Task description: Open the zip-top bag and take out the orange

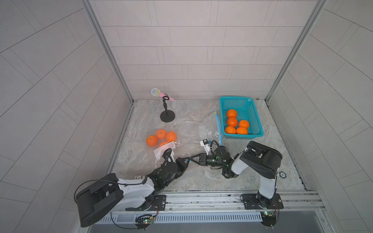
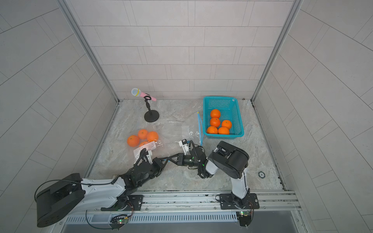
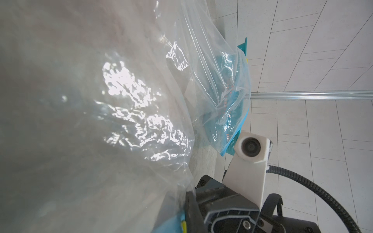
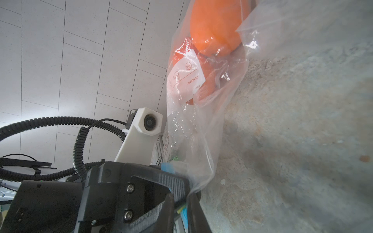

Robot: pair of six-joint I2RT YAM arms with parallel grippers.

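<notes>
A clear zip top bag lies across the table, with several oranges inside its left end. Its blue zip edge shows on the right, beside the basket. Near the front, my left gripper is shut on the near corner of that edge. Facing it tip to tip is my right gripper, with a narrow gap between its fingers and the blue and yellow zip end at the gap. Whether the zip is parted there cannot be made out. The label covers part of the oranges.
A teal basket with several oranges stands at the back right. At the back left is a black stand holding a pink microphone-like object. Table space is free at the front right.
</notes>
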